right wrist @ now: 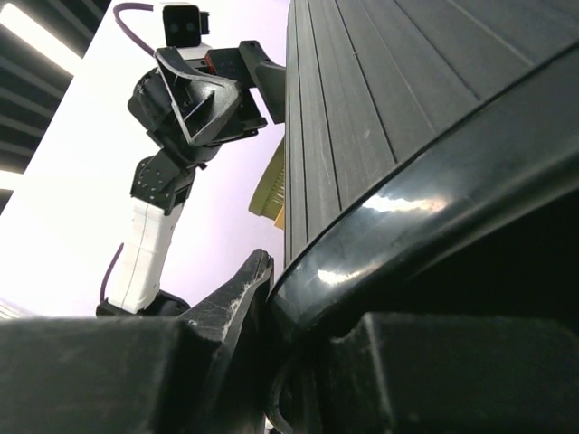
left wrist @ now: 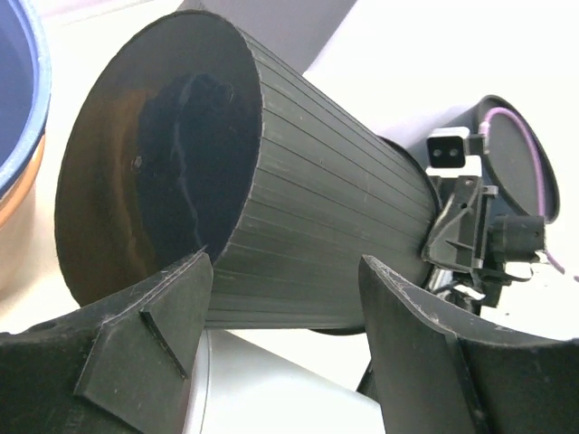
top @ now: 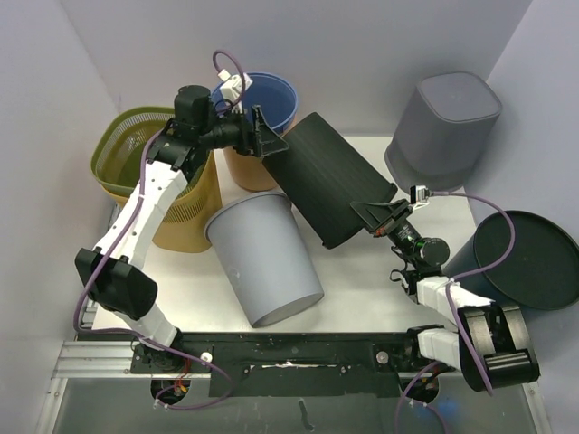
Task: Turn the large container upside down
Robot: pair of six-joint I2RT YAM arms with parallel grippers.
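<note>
The large black container (top: 326, 181) is held tilted in mid air; in the left wrist view its round end (left wrist: 158, 154) faces left. My right gripper (top: 380, 213) is shut on its lower right rim, which shows close up in the right wrist view (right wrist: 380, 226). My left gripper (top: 270, 140) stands part open at the container's upper left, with its fingers in front of the round end in the left wrist view.
A grey bin (top: 262, 262) lies below the container. Yellow baskets (top: 181, 226) and a blue-topped bucket (top: 258, 90) stand left and behind; grey containers (top: 443, 127) and a dark bin (top: 525, 262) stand right.
</note>
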